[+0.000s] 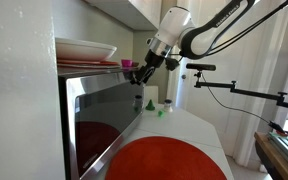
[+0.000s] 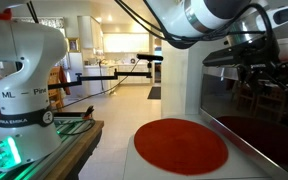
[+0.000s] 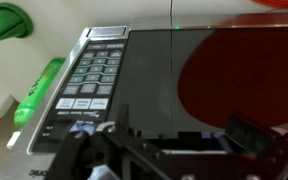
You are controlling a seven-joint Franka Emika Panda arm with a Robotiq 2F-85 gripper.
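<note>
A silver microwave (image 1: 96,112) with a dark, glossy door stands along the left side of the counter. My gripper is open in front of the microwave's face, near the door's edge close to the keypad (image 3: 91,78). Its dark fingers (image 3: 246,134) are spread apart, with nothing seen held between them. In the wrist view the dark door (image 3: 149,85) fills the middle and carries a red reflection. The door looks shut. Whether a fingertip touches the microwave cannot be told.
A round red mat (image 1: 166,160) covers the near counter. On top of the microwave sit a white dish (image 1: 82,52) and a pink cup (image 1: 126,63). Beyond it are a green cone (image 3: 9,20), a green bottle (image 3: 39,90) and a white jar (image 1: 168,106). The counter between the mat and these things is clear.
</note>
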